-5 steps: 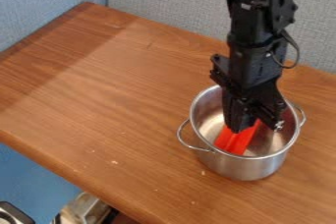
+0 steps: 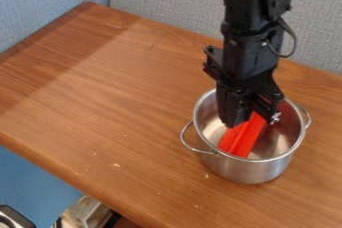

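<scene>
A steel pot (image 2: pixel 246 168) with two wire handles stands on the wooden table at the right. Inside it lies a long red object (image 2: pixel 245 137). My black gripper (image 2: pixel 235 118) hangs over the back left of the pot, just above the red object and partly in front of it. Its fingertips are dark and small in view; nothing shows held between them, and it looks shut.
The wooden table (image 2: pixel 100 102) is clear to the left of the pot. Grey padded walls stand behind and at the left. Some metal hardware (image 2: pixel 83 215) sits off the table edge at the lower left.
My gripper has moved a little up and to the left over the pot. The pot and red object look unchanged.
</scene>
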